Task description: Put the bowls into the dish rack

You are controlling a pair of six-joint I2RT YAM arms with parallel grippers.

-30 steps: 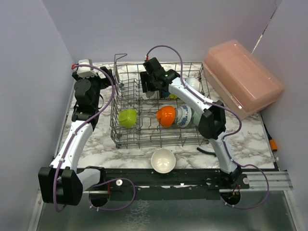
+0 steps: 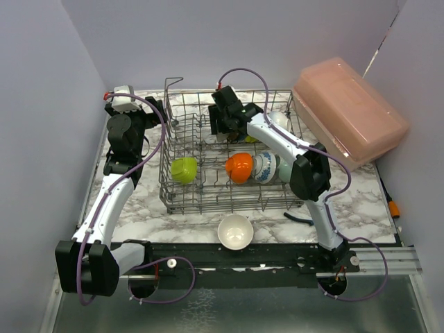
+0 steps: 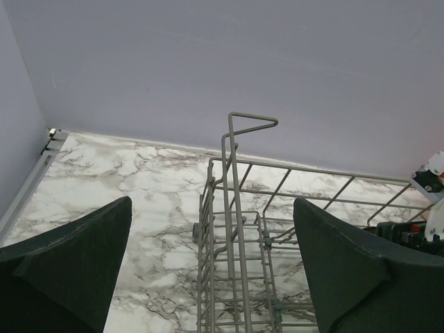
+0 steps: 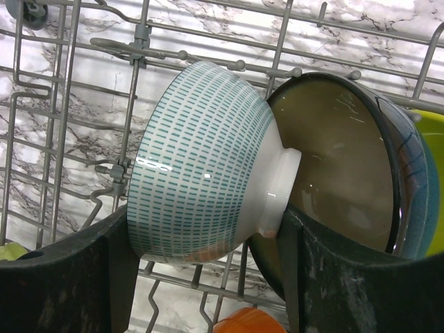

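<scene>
In the right wrist view my right gripper grips a white bowl with teal dashes [image 4: 194,159], tilted on its side against a dark bowl [image 4: 333,152] in the dish rack [image 2: 194,208]. A green bowl [image 2: 183,169], an orange bowl [image 2: 238,167], a blue-patterned bowl [image 2: 265,167] and other bowls stand in the rack. A white bowl [image 2: 235,232] rests on the counter in front of it. My left gripper is open beside the rack's left edge, with rack wires visible between its fingers.
A pink bin [image 2: 350,111] lies at the right beside the rack. Walls enclose the back and sides. Marble counter is clear left of the rack.
My right gripper has moved slightly to the right in the top view with the bowl in it. The left arm has not moved.
</scene>
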